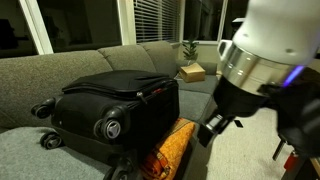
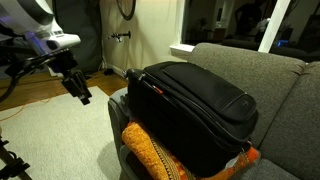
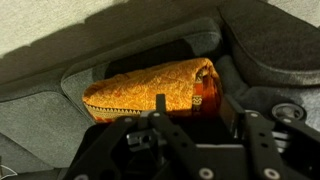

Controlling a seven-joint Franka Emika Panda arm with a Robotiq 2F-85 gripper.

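Observation:
A black suitcase lies on the grey sofa in exterior view 1, wheels toward the left. Patterned orange cloth sticks out from beneath its front side, and exterior view 2 shows the same cloth under the case. Off the sofa's front, clear of the suitcase, my gripper hangs over the pale carpet. The wrist view has the orange cloth ahead of the gripper; the fingers look apart, with no object visibly held between them. Much of the hand is dark there.
The sofa backrest runs behind the suitcase. A cardboard box with a plant sits at the sofa's far end. Open carpet lies before the sofa.

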